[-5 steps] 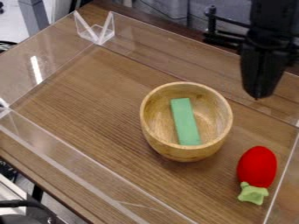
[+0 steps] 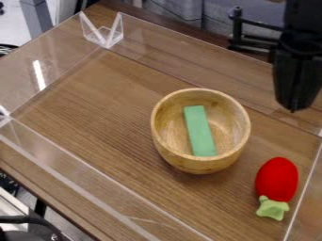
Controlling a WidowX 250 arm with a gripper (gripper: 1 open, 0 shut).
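A wooden bowl point(image 2: 169, 127) sits mid-table with a flat green block point(image 2: 199, 130) inside it. At the lower right lies a red strawberry-like object point(image 2: 277, 182) with a pale green top. The dark gripper point(image 2: 295, 98) hangs at the upper right, above the table behind the red object and to the right of the bowl. It looks shut, with nothing visible between its fingers; its upper part is cut off by the frame edge.
A clear plastic bracket point(image 2: 104, 32) stands at the back left. Transparent strips run along the table's edges point(image 2: 75, 174). The left and middle back of the tabletop point(image 2: 94, 94) are clear.
The arm and gripper have moved right and toward the front, the tip ending slightly lower in the view. The bowl, block and red object have not moved.
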